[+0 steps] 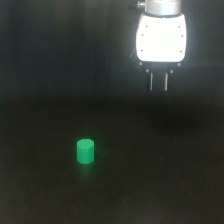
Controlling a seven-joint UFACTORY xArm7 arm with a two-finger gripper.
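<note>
A small green cylinder stands upright on the dark table, left of the middle of the camera view. Up and to the right of it, well apart, hangs my gripper below its white housing. Its two thin fingers point downward with a gap between them, and nothing is held there. The gripper is open and touches nothing that shows.
The dark table is bare around the cylinder, with no other objects in view. Behind it is a dark backdrop.
</note>
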